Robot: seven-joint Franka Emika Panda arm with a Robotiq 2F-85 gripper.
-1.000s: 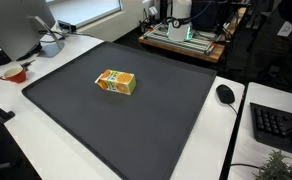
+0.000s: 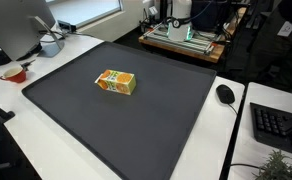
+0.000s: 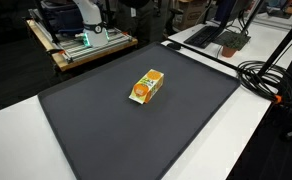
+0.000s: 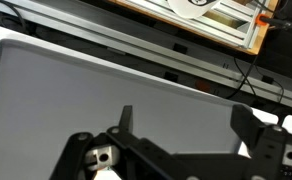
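A small orange-and-white juice carton (image 2: 116,82) lies on its side on the dark grey mat (image 2: 136,125). Exterior view 2 shows the same carton (image 3: 146,87) towards the back half of the mat, with clear surface all around it. In the wrist view my gripper is open, its two dark fingers wide apart at the lower left and lower right. Between them only bare grey mat shows, and the carton is out of that view. Neither exterior view has the gripper in it.
A red cup (image 2: 14,74) stands left of the mat. To the right are a black mouse (image 2: 225,95) and a keyboard (image 2: 278,128). Coiled black cables (image 3: 264,77) lie on the white table in exterior view 2. Most of the mat is free.
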